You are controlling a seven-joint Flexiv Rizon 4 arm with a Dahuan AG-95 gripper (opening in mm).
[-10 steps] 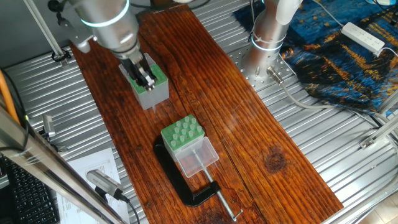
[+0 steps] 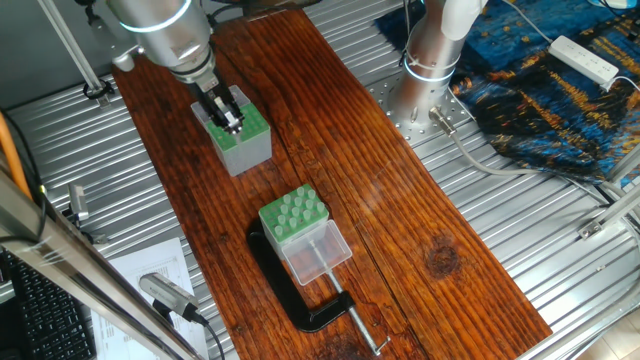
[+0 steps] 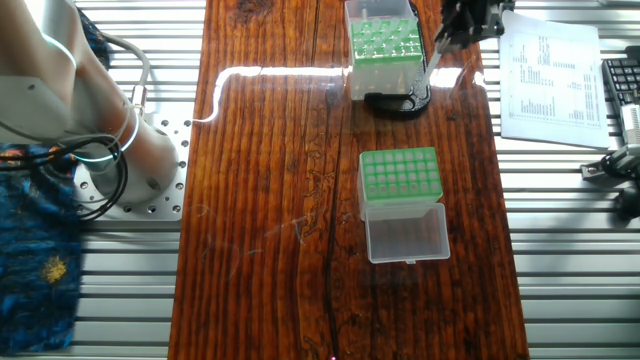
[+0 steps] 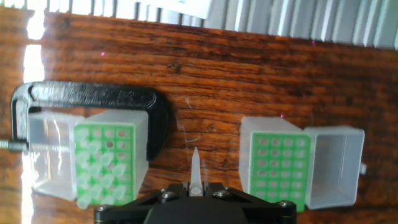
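In the wrist view my gripper is shut on a translucent pipette tip (image 4: pixel 196 163), whose point stands out ahead of the fingers. The gripper is over the gap between two green-topped boxes there. On the left, the clamped tip box (image 4: pixel 104 163) holds several pale tips standing in its grid, with a few holes empty. The other tip box (image 4: pixel 280 163), on the right, shows a green grid of holes with no tips standing up. From exterior view 1, the gripper (image 2: pixel 235 126) covers part of that second box (image 2: pixel 243 152).
A black C-clamp (image 2: pixel 290 285) encloses the tip-filled box, its screw running across the open lid (image 2: pixel 318 255). The second box's clear lid (image 3: pixel 408 235) lies open beside it. Bare wood surrounds both. My own base (image 2: pixel 418 100) stands at the table's side.
In exterior view 1 my gripper and arm have shifted slightly up and left. Both boxes and the clamp have stayed put.
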